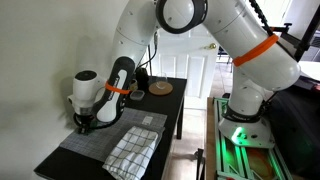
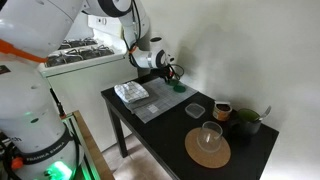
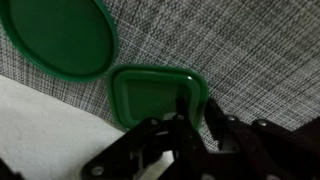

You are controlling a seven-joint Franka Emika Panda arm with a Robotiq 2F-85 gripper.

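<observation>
A rounded-square green lid (image 3: 150, 97) lies on the grey woven mat in the middle of the wrist view. Beside it, at the upper left, is a round green lid (image 3: 62, 35). The dark fingertips of my gripper are at the square lid's right edge, one over the lid and the other near its outer side. Whether they press on the rim cannot be made out. In exterior view 1 the gripper (image 1: 84, 126) is low over the far left of the mat. A green lid (image 2: 178, 86) shows near the gripper in exterior view 2.
A white cloth (image 1: 131, 152) lies at the table's front edge. Along the table stand a clear container (image 2: 194, 110), a glass bowl (image 2: 209, 136) on a round brown board (image 2: 205, 152), and a dark pot (image 2: 243, 124). A wall runs close behind the gripper.
</observation>
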